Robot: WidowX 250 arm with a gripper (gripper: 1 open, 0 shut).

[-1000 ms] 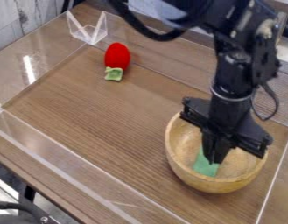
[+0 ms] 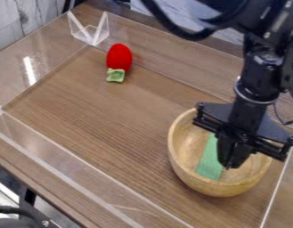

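Observation:
A black gripper [image 2: 241, 134] hangs over a wooden bowl [image 2: 231, 183] at the lower right, its lower parts reaching across the bowl's back and right. A green object [image 2: 210, 158] lies in the bowl, left of the gripper's lower parts and partly hidden by them. Whether anything is between the fingers cannot be seen clearly, nor how far they stand apart.
A red object [image 2: 118, 55] and a small green item [image 2: 115, 76] lie at the upper left. A clear plastic container [image 2: 89, 27] stands at the back left. The middle and left of the wooden table are clear.
The gripper has shifted and turned over the bowl, now further right of the green object, which is more exposed than about a second ago.

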